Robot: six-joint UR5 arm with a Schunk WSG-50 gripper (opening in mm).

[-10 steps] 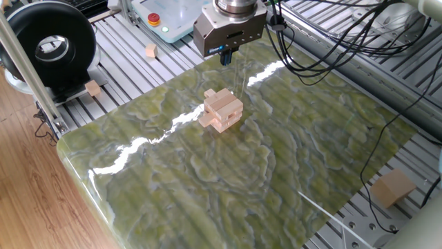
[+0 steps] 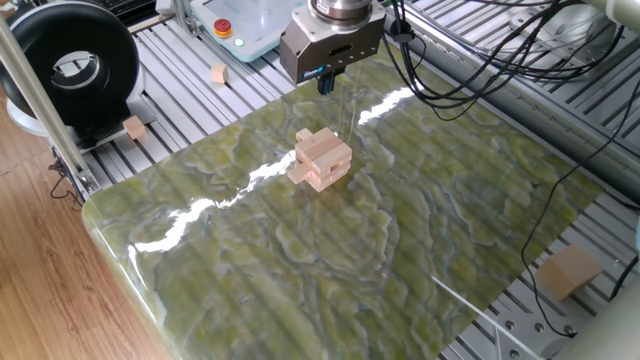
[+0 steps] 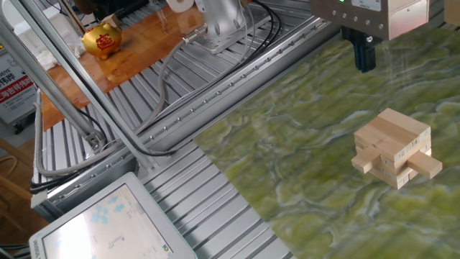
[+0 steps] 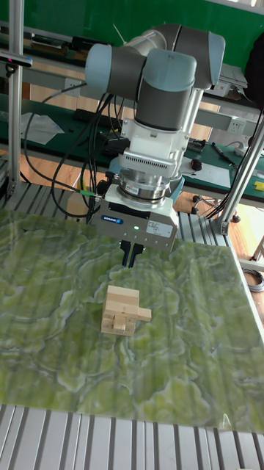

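Observation:
A small stack of pale wooden blocks [image 2: 324,158] stands on the green marbled table top [image 2: 250,270]. In exterior view 2 the stack [image 3: 392,140] has flat planks on top and two block ends jutting out at its sides. My gripper [image 2: 326,88] hangs above and behind the stack, clear of it. Its dark fingers [image 4: 131,255] point down and look pressed together, with nothing visible between them. Exterior view 2 also shows the gripper [image 3: 366,66] apart from the wood, with open air below it.
Loose wooden blocks lie off the marbled top: one small block [image 2: 219,73] near the teach pendant [image 2: 240,30], another [image 2: 134,127] by the black ring, and a larger block [image 2: 569,272] at right. Cables [image 2: 480,60] hang beside the arm. Much of the marbled surface is bare.
The wooden stack has stayed put.

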